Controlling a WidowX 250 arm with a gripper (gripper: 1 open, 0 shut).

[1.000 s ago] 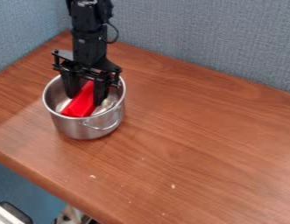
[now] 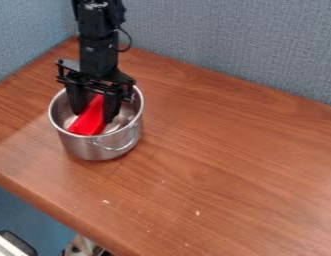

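A stainless steel pot [image 2: 112, 143] with a wire handle stands on the wooden table at the left. Inside it lies a red object [image 2: 86, 122], tilted, its upper part hidden by my black gripper [image 2: 96, 102], which comes down from above into the pot. The gripper's fingers are around the red object's upper part and appear shut on it, though the tips are partly hidden.
The wooden table [image 2: 235, 170] is clear to the right of the pot. Grey-blue padded walls border it at the back and left. The table's front left edge runs below the pot.
My gripper has shifted very slightly to the left in the pot, with the red object barely moved.
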